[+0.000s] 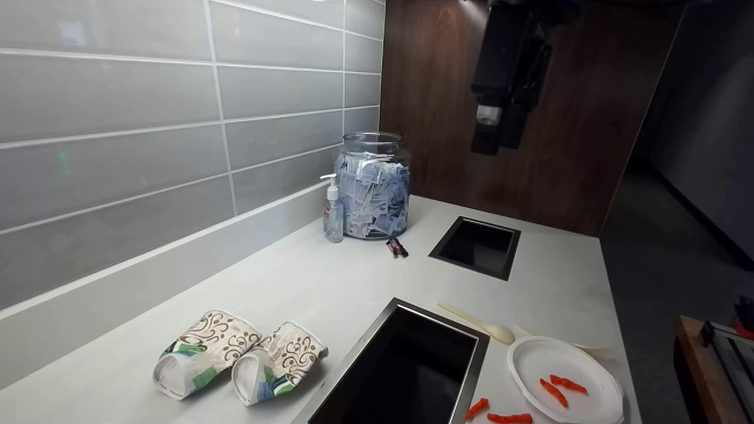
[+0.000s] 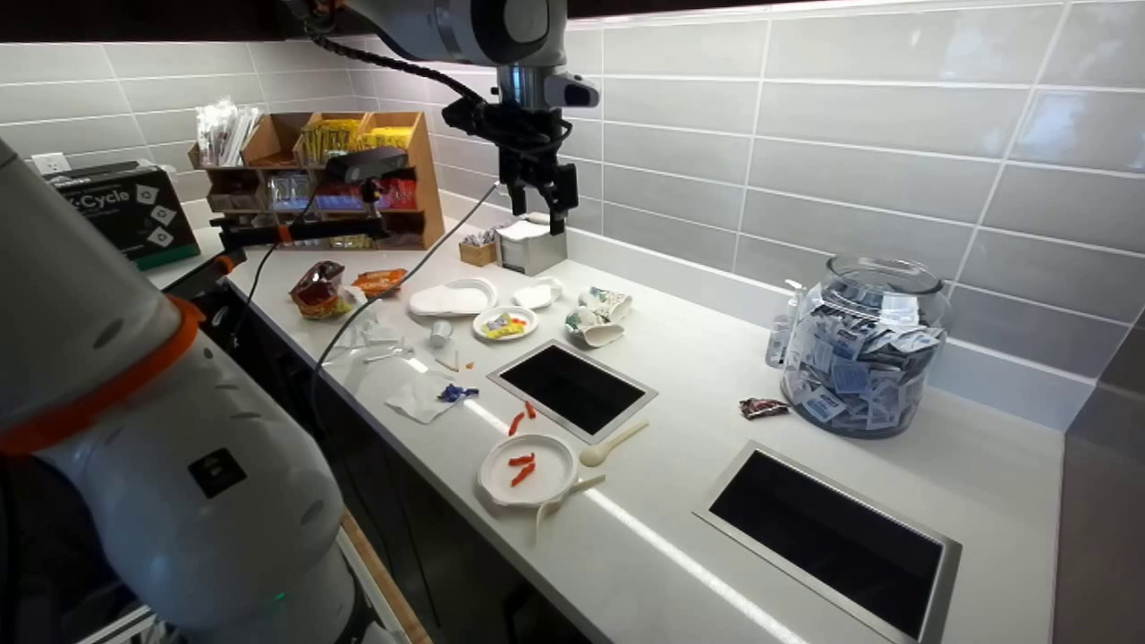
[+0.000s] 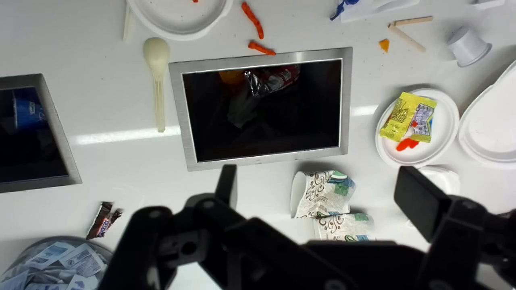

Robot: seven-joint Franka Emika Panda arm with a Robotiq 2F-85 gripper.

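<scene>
High over the counter hangs my gripper (image 2: 538,213), its fingers apart and nothing between its fingers. Below it in the wrist view lie two crumpled patterned paper cups (image 3: 326,193), side by side and partly hidden by the gripper body. A framed opening (image 3: 344,121) in the counter holds dark shapes and wrappers inside. A white plate (image 1: 526,353) bears two red-orange snack pieces, with two more on the counter beside it. One pale spoon (image 3: 157,55) lies near the opening. Another white plate (image 3: 387,154) carries a yellow wrapper (image 3: 404,116). A small dark candy wrapper (image 3: 102,221) lies near the jar.
A large glass jar (image 2: 869,354) of packets and a pump bottle (image 1: 333,212) stand by the tiled wall. A second opening (image 2: 741,472) lies near the jar. A snack rack (image 2: 424,182), bags and a napkin holder (image 2: 531,252) occupy the far end. Clear counter surrounds the candy wrapper.
</scene>
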